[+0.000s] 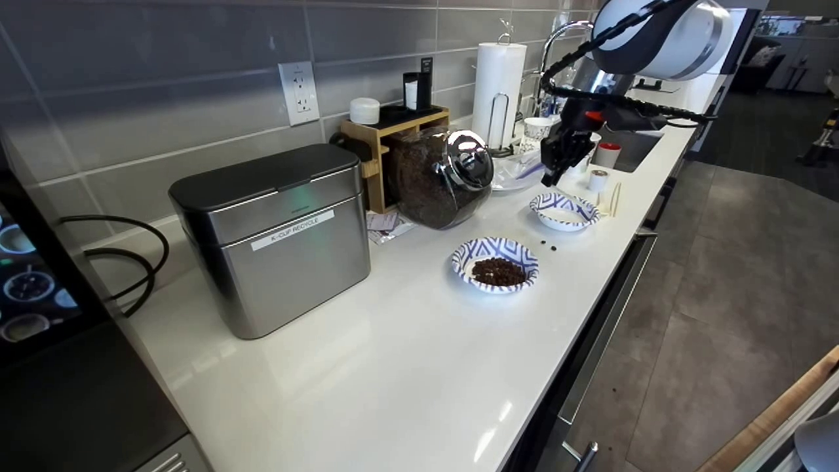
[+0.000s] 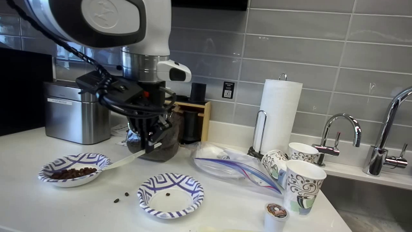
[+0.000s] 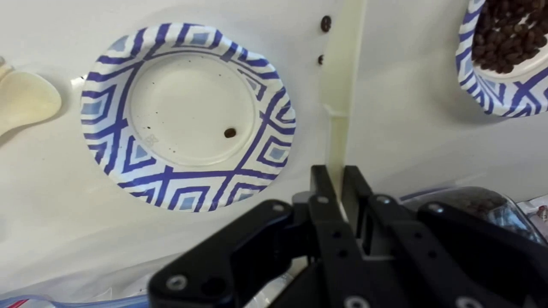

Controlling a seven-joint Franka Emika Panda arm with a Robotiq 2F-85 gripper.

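My gripper is shut on the handle of a pale plastic knife, which reaches away from the fingers above the counter. In exterior view 2 the knife slants down left, its far end overlapping the rim of a patterned bowl of dark beans; contact cannot be told. A second patterned bowl, holding a single bean and a few specks, lies beside the spoon in the wrist view. Two loose beans rest on the counter between the bowls.
Behind the gripper lies a glass jar of beans. A clear plastic bag, paper cups and a small pod stand toward the sink. A spoon lies beyond the emptier bowl. Counter near the steel bin is clear.
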